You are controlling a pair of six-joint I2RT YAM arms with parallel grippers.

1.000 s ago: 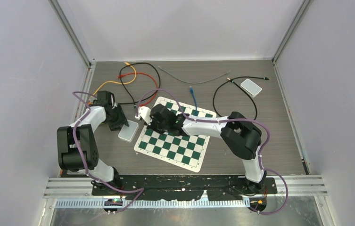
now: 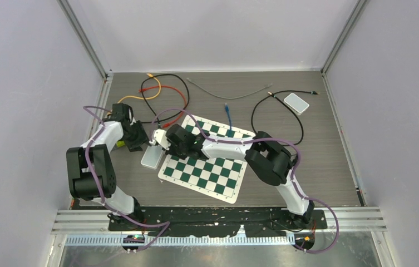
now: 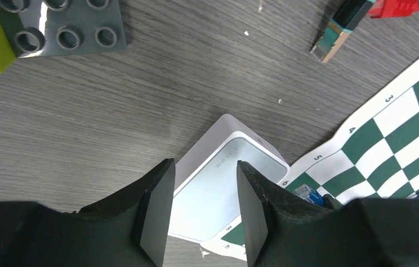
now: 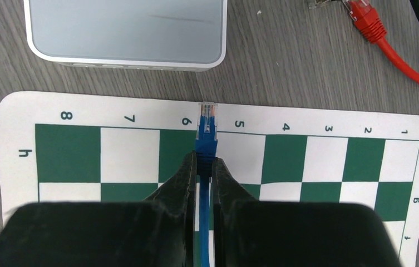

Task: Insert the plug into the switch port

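The white switch box [image 2: 152,157] lies on the table beside the left edge of the checkered mat. In the left wrist view the same switch [image 3: 212,192] shows beyond the spread fingers of my left gripper, which stands open and holds nothing. My right gripper is shut on the blue plug [image 4: 206,136]; its clear tip points toward the switch [image 4: 129,33], with a visible gap between. The blue cable [image 4: 204,247] trails back from the fingers. The side of the switch facing the plug shows only as a narrow strip, so its ports cannot be made out.
A checkered mat [image 2: 207,189] lies under the right gripper. Red [image 2: 183,95], yellow [image 2: 134,98] and black cables lie behind. A grey and lime block [image 3: 68,33] sits left of the switch. At the far right lies another white box [image 2: 296,103].
My right gripper has moved left toward the switch with the blue plug. My left gripper has drawn back a little from the switch, which has shifted very slightly right.
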